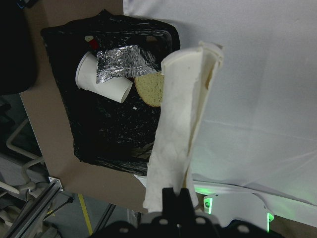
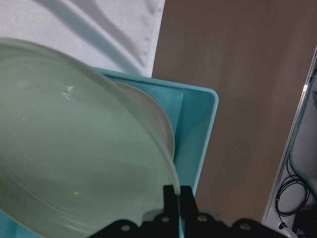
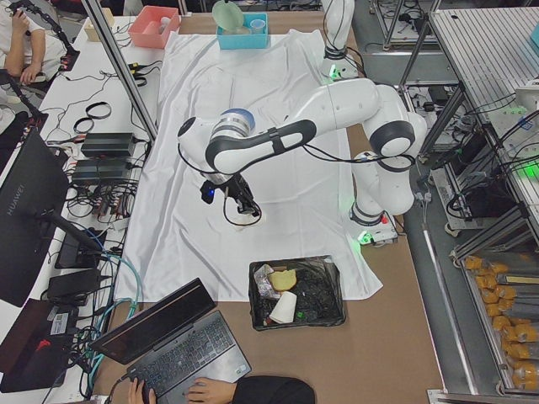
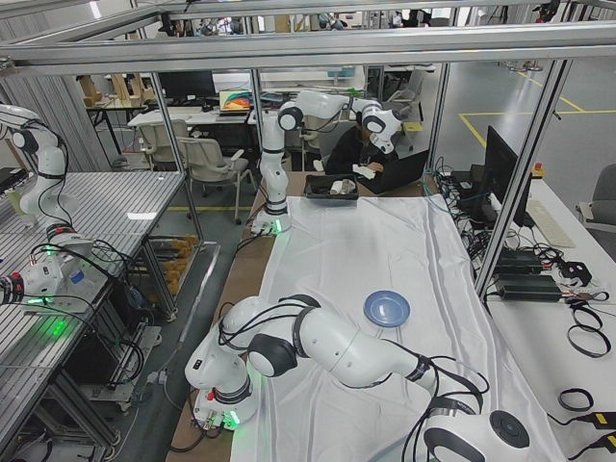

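My left gripper is shut on a white folded paper item (image 1: pixel 178 119), which in the left wrist view stands out over the black lined bin (image 1: pixel 84 134). The bin holds a white cup (image 1: pixel 101 87), crumpled foil (image 1: pixel 126 62) and a bread slice (image 1: pixel 148 89). In the camera left view this gripper (image 3: pixel 240 202) is above the white cloth. My right gripper is shut on the rim of a pale green plate (image 2: pixel 79 129), tilted over a turquoise basket (image 2: pixel 195 129) with another plate (image 2: pixel 161 124) inside.
A blue plate (image 4: pixel 386 308) lies on the cloth. A laptop (image 3: pixel 181 358) and a person's hands are beside the bin. A pink container (image 3: pixel 156 25) stands at the far left. Much of the cloth (image 3: pixel 194 269) is clear.
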